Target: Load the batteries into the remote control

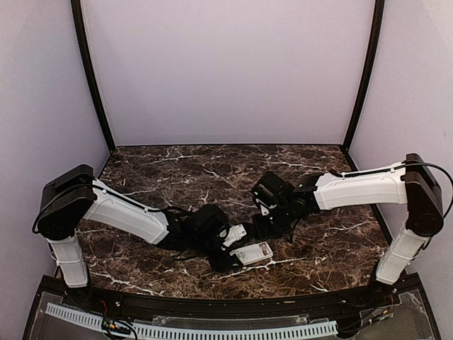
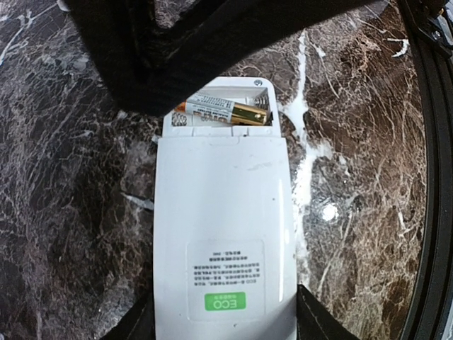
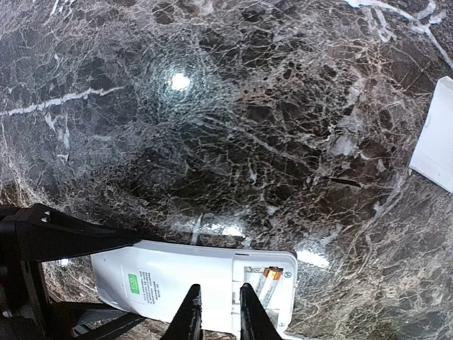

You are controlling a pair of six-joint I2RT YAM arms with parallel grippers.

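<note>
A white remote control (image 2: 225, 191) lies back side up, with my left gripper shut on its sides. Its battery compartment (image 3: 284, 312) is uncovered at the end away from that gripper. Inside, one battery (image 2: 223, 110) with an orange-copper end rests slanted across the bay, not in line with the springs. My right gripper is part open over the compartment end, with nothing seen between its fingers. In the left wrist view its dark fingers (image 2: 159, 88) cover the compartment's upper left corner.
A flat white piece (image 3: 435, 138) is cut off by the right edge of the right wrist view. Bare dark marble table (image 1: 177, 166) spreads behind both arms. The table's front edge (image 1: 212, 301) runs close to the remote.
</note>
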